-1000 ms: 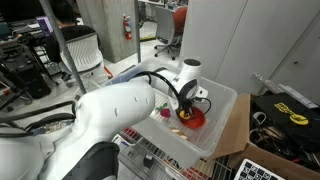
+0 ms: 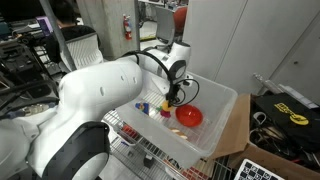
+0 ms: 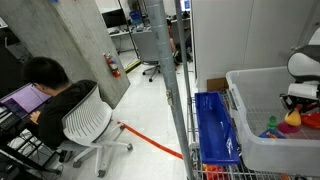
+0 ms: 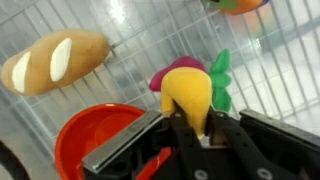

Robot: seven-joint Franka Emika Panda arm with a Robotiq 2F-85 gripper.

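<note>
My gripper is shut on a yellow-orange toy [image 4: 187,90], rounded at the end facing away from the fingers. In exterior view 2 the yellow toy [image 3: 293,117] shows under the gripper, inside the clear bin [image 3: 255,150]. Below it in the wrist view lies a magenta toy with green leaves [image 4: 221,80], partly covered by the yellow one. A red bowl [image 4: 75,140] sits beside the held toy, partly hidden by a finger. A brown bread-like toy [image 4: 65,60] rests on the bin floor.
An orange-and-green toy [image 4: 238,4] lies at the top edge of the wrist view. A blue tray [image 3: 216,130] stands beside the bin. Along the bin's other side runs a cardboard box [image 2: 236,128], with black gear beyond it. Bare bin floor surrounds the toys.
The gripper has moved leftward in exterior view 1, from over the red bowl to beside it, leaving more of the bowl visible. The arm's wrist has also risen in the picture.
</note>
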